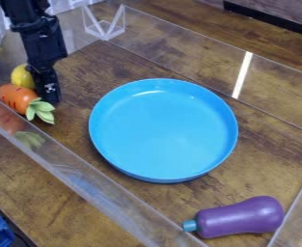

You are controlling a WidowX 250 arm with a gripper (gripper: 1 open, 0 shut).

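Observation:
My black gripper (42,85) is low at the upper left, its fingertips down beside a yellow object (23,75) and just behind an orange toy carrot (18,96) with pale green leaves. The yellow object is partly hidden by the gripper, and whether anything sits between the fingers is unclear. A light blue round plate (164,128) lies in the middle, and a purple toy eggplant (238,216) lies at the lower right.
Clear plastic walls (115,203) border the wooden surface, close to the carrot on the left. Bare wood (115,63) shows above the plate.

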